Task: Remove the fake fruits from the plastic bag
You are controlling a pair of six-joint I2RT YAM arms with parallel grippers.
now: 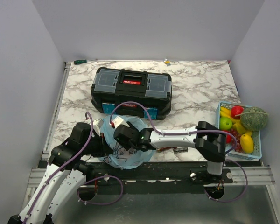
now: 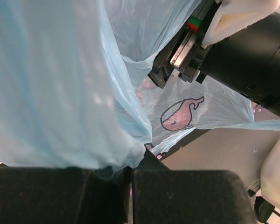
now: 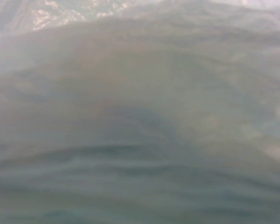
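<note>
The pale blue plastic bag (image 1: 129, 157), printed with a pink whale, lies in front of the toolbox. My left gripper is shut at its left side, with a fold of bag plastic running between the fingertips. From the right, my right gripper reaches down into the bag's opening, close against the plastic. Its fingertips are partly hidden, so their spacing is unclear. Blurred grey-green plastic fills the right wrist view. No fruit can be made out inside the bag.
At the right edge, a light blue basket (image 1: 257, 140) holds a melon (image 1: 254, 119), apples, bananas and other fake fruit. Behind the bag stands a black toolbox (image 1: 132, 88). A dark spring-like item (image 1: 180, 150) lies right of the bag; marble table beyond holds the toolbox and, at the back edge, a green-handled tool and a small yellow item.
</note>
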